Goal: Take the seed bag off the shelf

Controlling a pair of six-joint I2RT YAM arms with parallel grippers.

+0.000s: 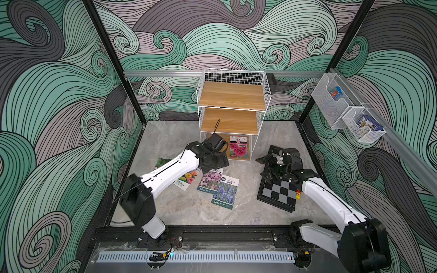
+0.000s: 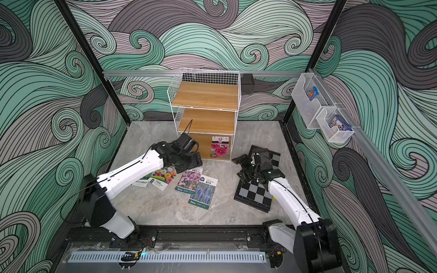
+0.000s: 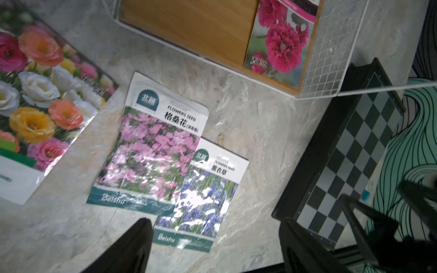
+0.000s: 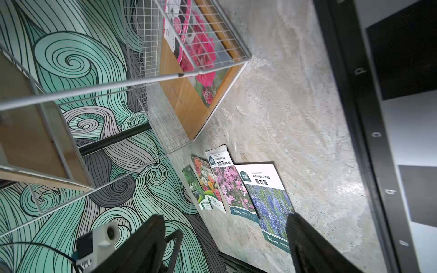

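Note:
A seed bag with deep pink flowers (image 1: pixel 238 149) lies on the right side of the bottom wooden shelf; the left wrist view shows its lower part (image 3: pixel 281 43). My left gripper (image 1: pixel 223 163) is just in front of the rack's lower left and hides part of the bottom board. Its two fingers (image 3: pixel 129 248) stand apart with nothing between them. To the right of the rack, over the chessboard, my right gripper (image 1: pixel 262 168) is open and empty, clear of the bag. Side mesh partly covers the bag (image 4: pixel 202 50) in the right wrist view.
Several seed bags lie on the floor in front, including a pink-flowered one (image 1: pixel 210 181) and a lavender one (image 1: pixel 225 193). The two upper shelves (image 1: pixel 234 95) are empty. A chessboard (image 1: pixel 278 194) lies at right; wire baskets (image 1: pixel 334 102) hang on the right wall.

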